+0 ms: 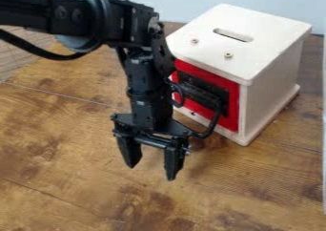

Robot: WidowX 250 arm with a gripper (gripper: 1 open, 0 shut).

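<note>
The black arm reaches down from the upper left, and its gripper (152, 160) hangs over the wooden floor with its two fingers apart and nothing between them. Behind it to the right stands a pale wooden box (261, 77) with a slot in its top and two small round fittings near the front edge. The box's front has a red panel (227, 119) with a dark part on it, partly hidden by the arm and its cable.
Bare brown wooden floor (76, 187) is clear in front and to the left. A white wall runs along the back, and a pale edge shows at the far right.
</note>
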